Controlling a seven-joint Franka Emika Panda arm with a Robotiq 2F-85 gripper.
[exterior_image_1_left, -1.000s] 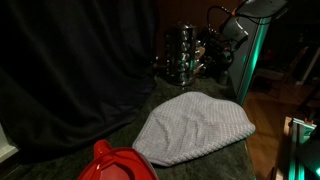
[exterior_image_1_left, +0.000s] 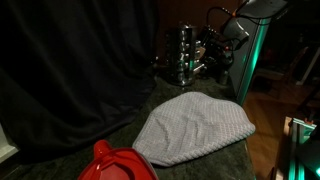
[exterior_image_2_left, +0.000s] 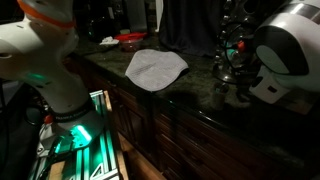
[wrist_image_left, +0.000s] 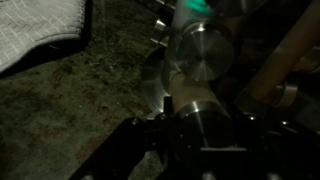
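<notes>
In the wrist view my gripper is shut on a metal-capped jar (wrist_image_left: 205, 118), its dark fingers on either side of the cap. Just beyond, another round metal lid (wrist_image_left: 205, 52) shows. These lie beside the shiny metal rack (exterior_image_1_left: 183, 55) at the back of the counter, which also appears in the right half of exterior view 2. Shadow hides the jar's lower part and whether it touches the rack or counter.
A grey quilted cloth (exterior_image_1_left: 195, 128) lies spread on the dark counter (exterior_image_2_left: 205, 88). In the near corner of exterior view 1 is a red-rimmed container (exterior_image_1_left: 112, 160). A black curtain (exterior_image_1_left: 75, 70) hangs behind, and the counter between cloth and rack is bare.
The arm near the rack has shifted slightly, and a small pale shape shows beside the rack now. The cloth and red container have stayed in place.
</notes>
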